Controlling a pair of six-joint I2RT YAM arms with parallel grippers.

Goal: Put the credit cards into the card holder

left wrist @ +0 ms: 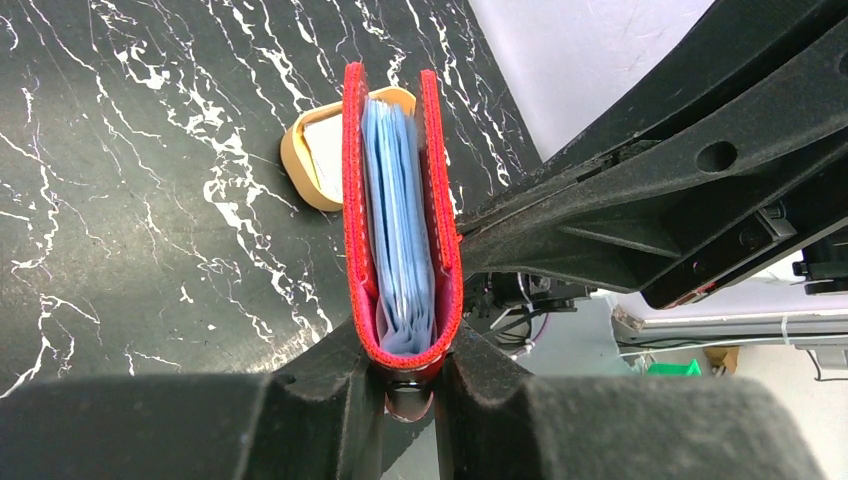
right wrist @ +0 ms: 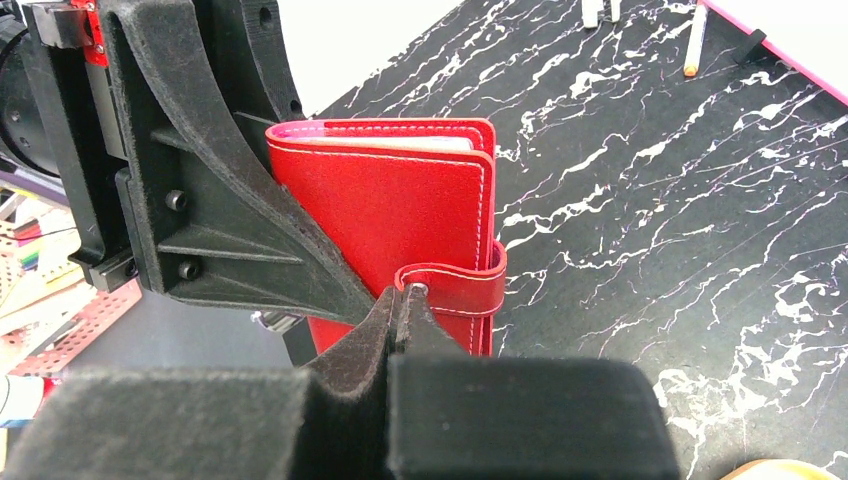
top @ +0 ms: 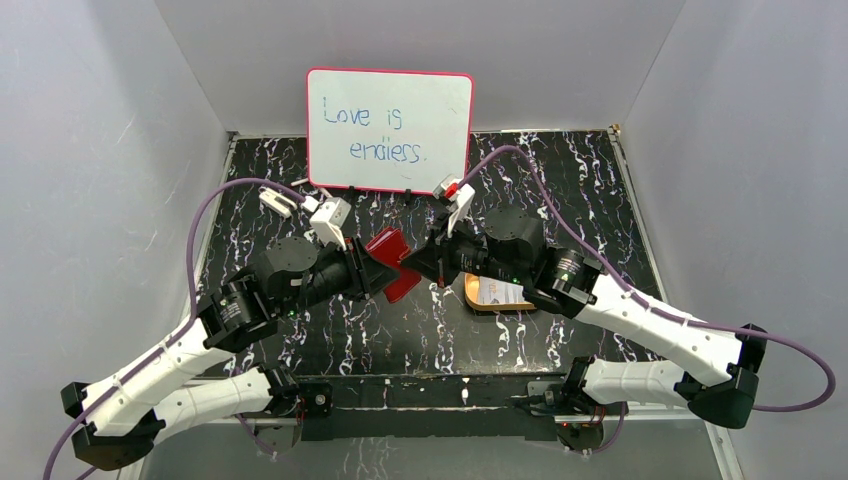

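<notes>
A red card holder (top: 392, 290) with translucent sleeves (left wrist: 395, 220) is held upright in mid-air by my left gripper, shut on it. In the right wrist view its front (right wrist: 390, 200) shows a snapped strap (right wrist: 465, 292). My right gripper is shut with its tips at the strap's snap; nothing shows clearly between them. An orange tray (top: 500, 300) holding white cards (top: 498, 291) sits on the table to the right, partly under the right arm.
A whiteboard (top: 388, 130) stands at the back, with white items (top: 280, 200) and a pen (right wrist: 697, 40) near it. The marble table (top: 420, 345) is clear at the front centre. Grey walls bound both sides.
</notes>
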